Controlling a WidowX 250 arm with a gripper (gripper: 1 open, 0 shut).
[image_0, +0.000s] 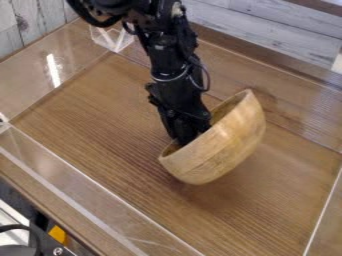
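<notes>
A wooden bowl (225, 148) is tilted steeply at the centre right of the camera view, its base turned toward the lower right. The black gripper (185, 130) reaches down from the top to the bowl's upper left rim. Its fingertips are hidden at or behind the bowl, so I cannot tell whether it holds the rim.
The wooden table (94, 115) is clear to the left and below the bowl. Clear low walls edge it at left, front and right. A white panelled wall (274, 40) stands behind. A small yellow object (58, 233) is outside at the lower left.
</notes>
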